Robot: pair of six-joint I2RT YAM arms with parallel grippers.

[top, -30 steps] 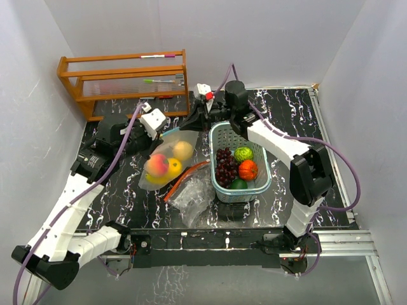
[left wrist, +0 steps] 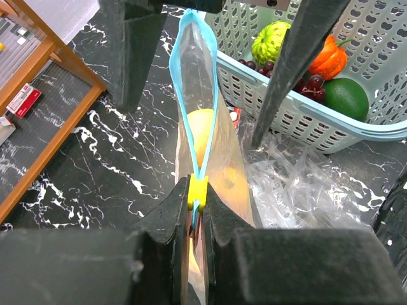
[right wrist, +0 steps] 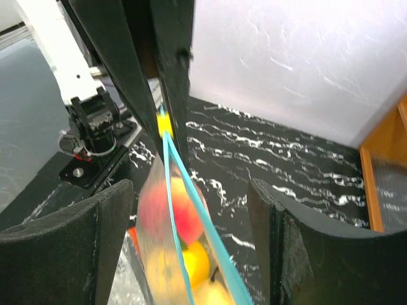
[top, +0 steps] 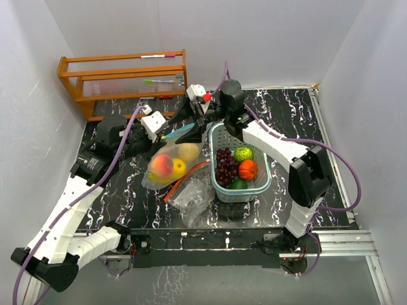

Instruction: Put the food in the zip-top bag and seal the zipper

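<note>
A clear bag (top: 166, 171) with peach and yellow fruit inside hangs from my left gripper, which is shut on the bag's yellow zipper slider at one end of the blue zipper (left wrist: 177, 60). The blue seal runs away from it in a narrow loop. My right gripper (top: 191, 127) is open over the zipper's far end, its two fingers on either side of the seal in the left wrist view, apart from it.
A basket (top: 226, 199) with grapes, green fruit and an orange pepper stands right of the bag. An empty bag (top: 194, 200) with a red zipper lies in front. A wooden rack (top: 95, 98) stands at the back left.
My right gripper has shifted left toward my left one and its fingers are apart around the zipper's end. The bag has moved slightly with my left gripper.
</note>
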